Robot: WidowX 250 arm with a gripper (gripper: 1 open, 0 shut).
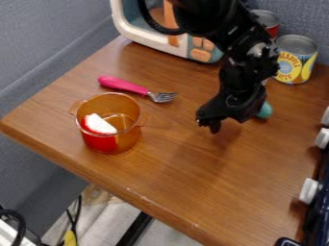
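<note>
My black gripper (221,120) hangs low over the middle of the wooden table; whether it is open or shut is hard to tell from this view. Just behind it, to its right, a teal object (264,110) lies partly hidden. A red-orange pot (110,139) with a white item (99,124) inside stands to the left. Above the pot lies a fork with a pink handle (123,85).
A yellow can (294,67) and a red can (267,21) stand at the back right. A white appliance (135,24) is at the back. A black stove with white knobs (309,190) lines the right edge. The front table is clear.
</note>
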